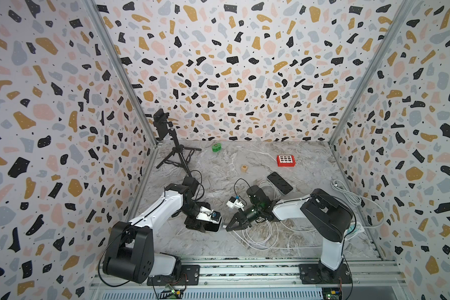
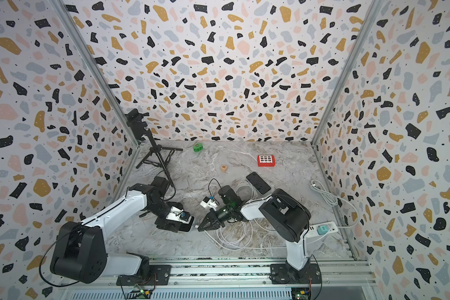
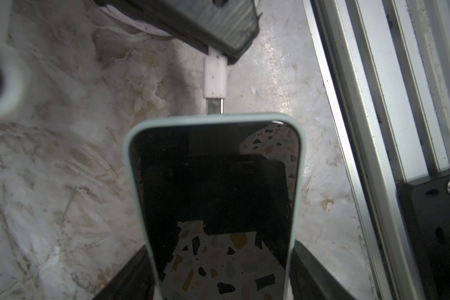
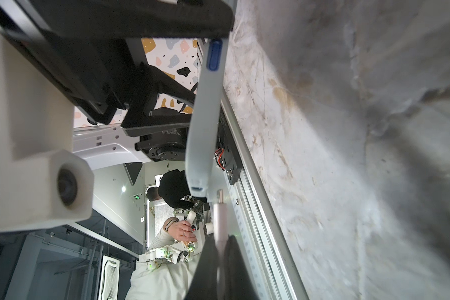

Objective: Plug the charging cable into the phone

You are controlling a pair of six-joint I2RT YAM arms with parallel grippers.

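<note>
My left gripper is shut on a phone in a pale case, its dark screen facing the left wrist camera. Between the fingers of my right gripper, which is shut, sits the white cable connector, metal tip pointing at the phone's end. From the left wrist, that connector lines up near the middle of the phone's short edge, its metal tip reaching that edge in view. Seen from the right wrist, the phone is edge-on and the tip sits offset toward the table side of its end, outside the port.
White cable loops lie under the right arm and lead toward a power strip at right. Another dark phone, a red box, a small wooden block and a green object lie farther back. A black tripod stands back left.
</note>
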